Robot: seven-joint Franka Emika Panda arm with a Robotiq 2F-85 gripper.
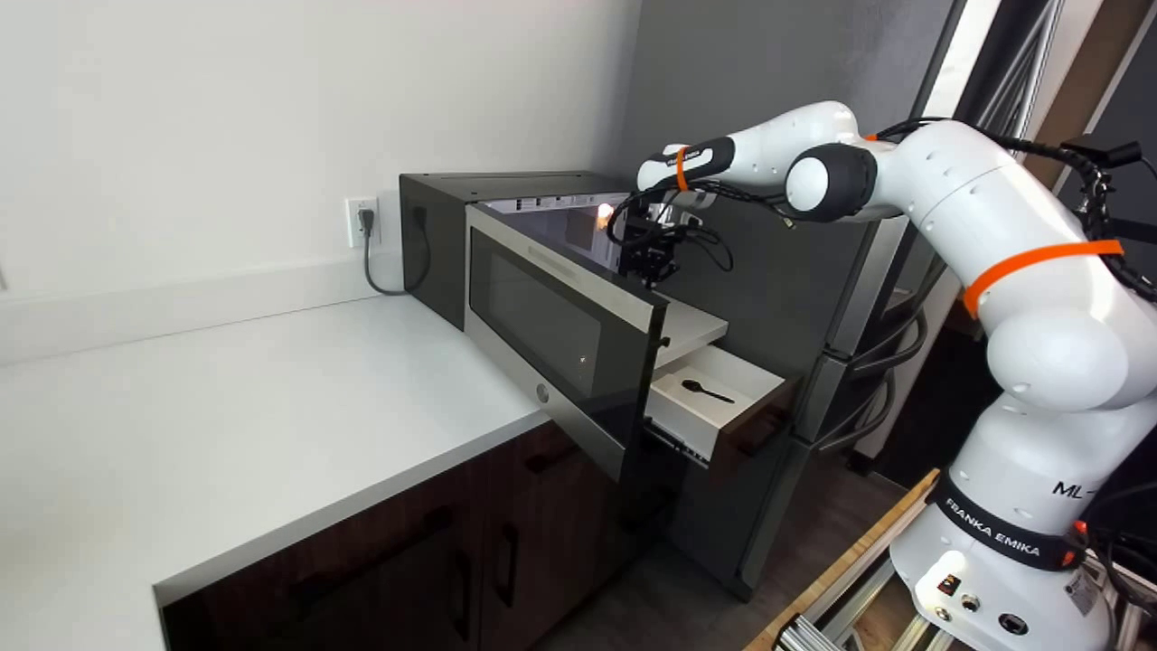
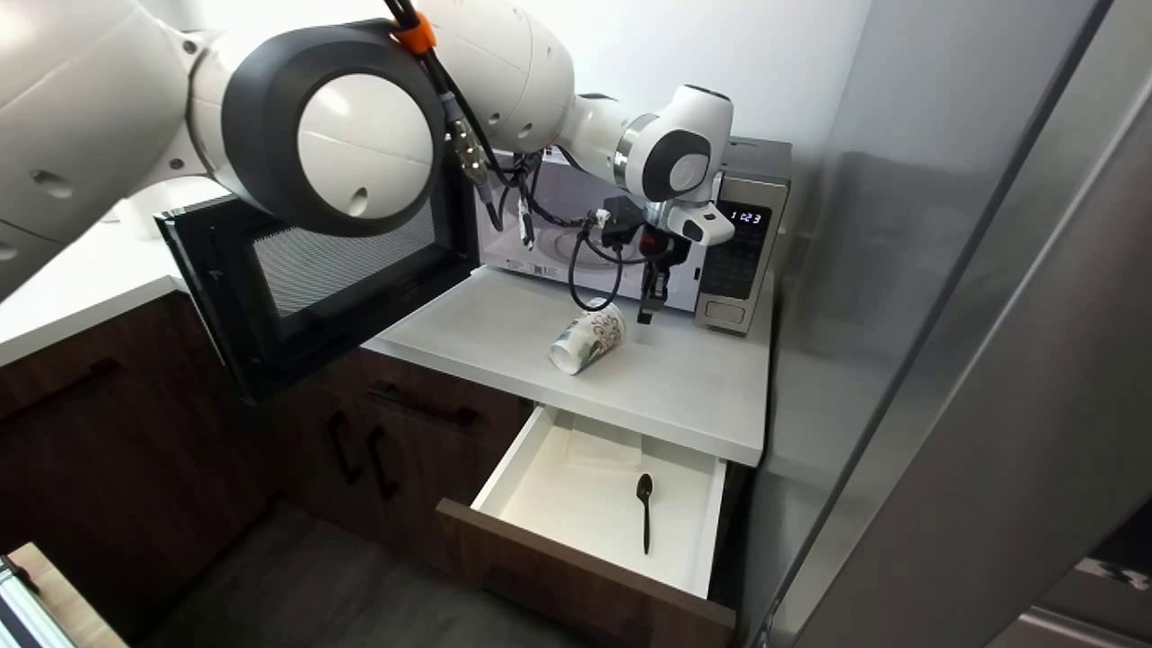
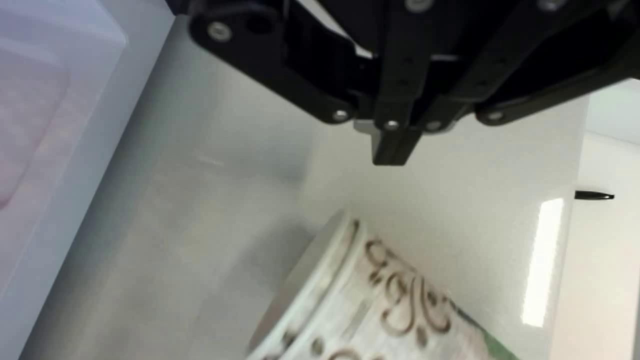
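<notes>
A patterned paper cup [image 2: 590,337] lies on its side on the white counter in front of the microwave. Its rim and brown swirls fill the lower part of the wrist view, where the cup [image 3: 384,300] is apart from my fingers. My gripper [image 2: 645,315] hangs above the counter just right of the cup, close to the microwave's front. In the wrist view the gripper is shut, its fingertips together with nothing between them. The microwave door [image 1: 553,325] stands wide open, and in exterior view 1 it hides the cup and my fingertips.
Below the counter, a white drawer [image 2: 518,499] is pulled out with a black spoon [image 2: 644,502] in it. The microwave's control panel [image 2: 737,243] is to the right of my gripper. A grey fridge [image 2: 918,324] bounds the right side.
</notes>
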